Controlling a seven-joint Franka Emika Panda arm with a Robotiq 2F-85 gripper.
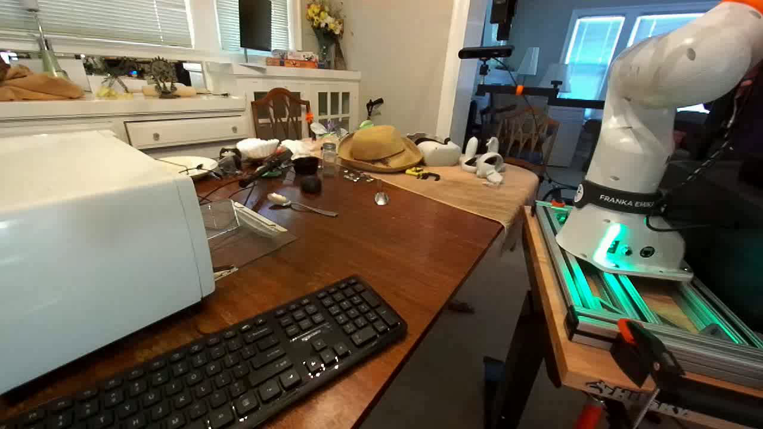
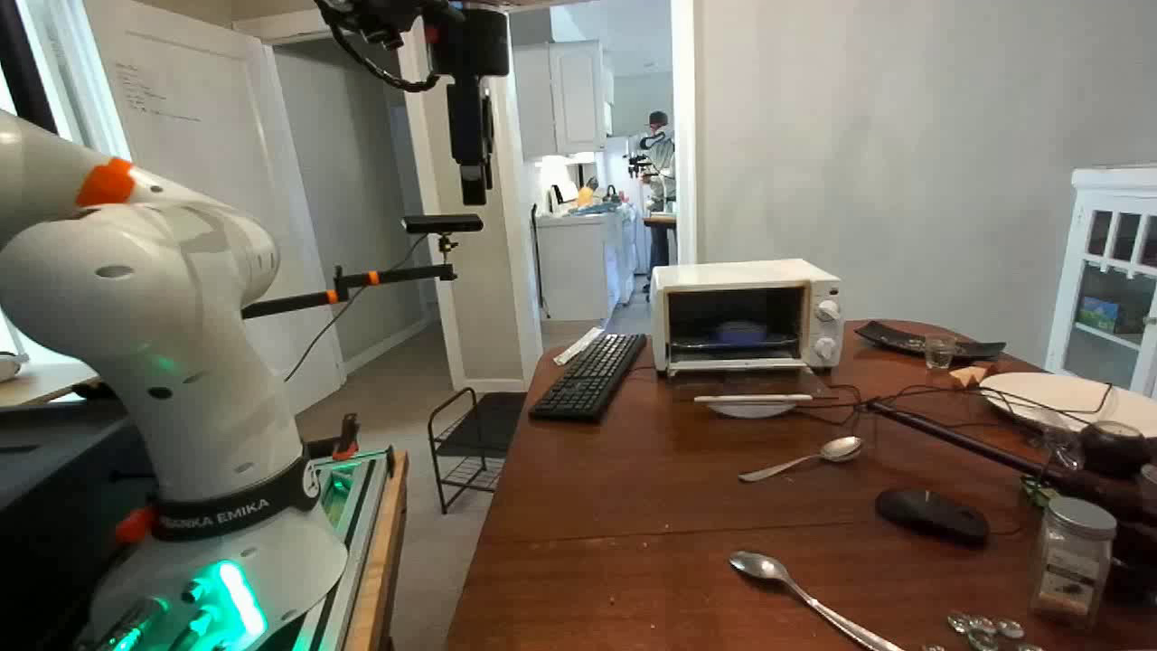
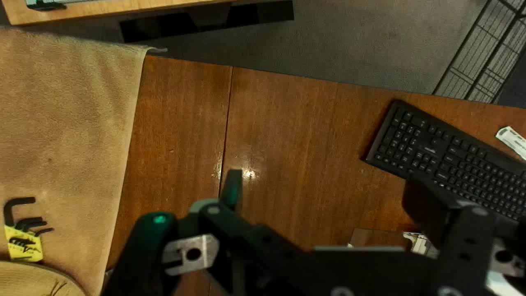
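High over the table my gripper stands open, its two fingers wide apart with only bare tabletop showing between them. From the side it appears as a black gripper pointing down, well clear of everything. On the brown table lie a spoon near the toaster oven and a second spoon farther from it. The white toaster oven has its glass door lowered, with something bluish inside. A black keyboard lies beside it.
A black mouse, a lidded jar, a white plate and cables crowd one side. A tan cloth bears a straw hat, a headset and hex keys. The table's middle is largely bare.
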